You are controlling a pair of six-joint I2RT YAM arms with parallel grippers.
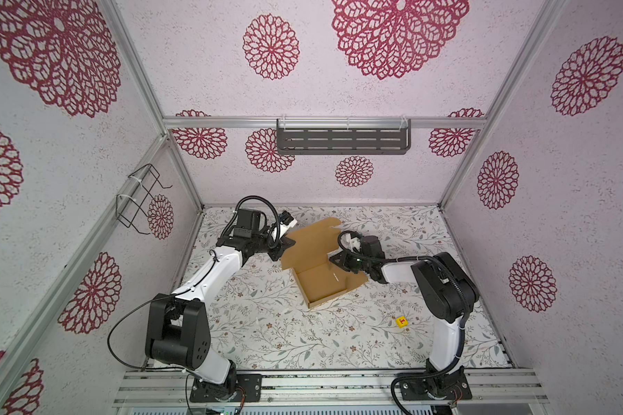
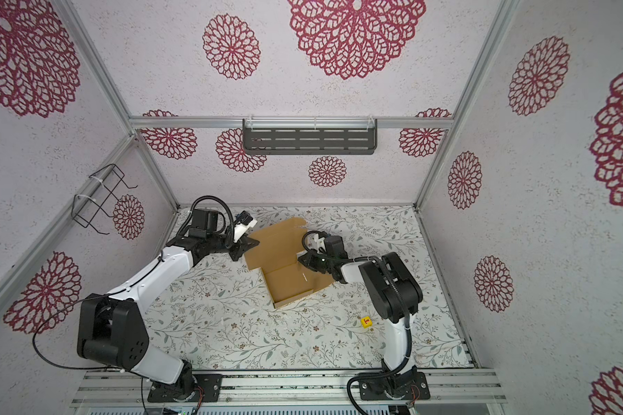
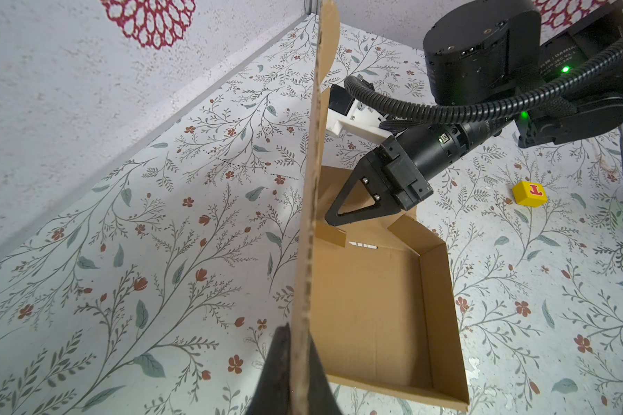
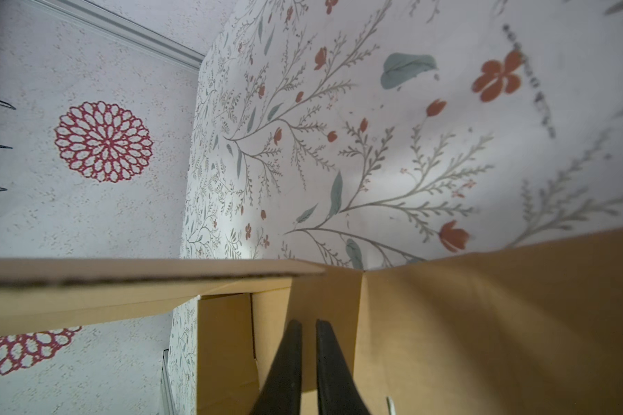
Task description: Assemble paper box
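A brown cardboard box (image 1: 323, 282) lies part-folded in the middle of the table, its lid (image 1: 311, 242) standing up along the back. In the left wrist view, the thin edge of the lid (image 3: 306, 276) runs between the fingers of my left gripper, which is shut on it. My right gripper is shut inside the box's far right corner, and nothing shows between its fingertips. A small corner flap (image 4: 332, 304) stands right by those fingers. The right side panel (image 1: 355, 280) slopes outward, unfolded.
A small yellow cube (image 1: 401, 321) sits on the table at the front right. Clear floral tabletop surrounds the box at the front and left. A grey shelf (image 1: 343, 141) hangs on the back wall, well above.
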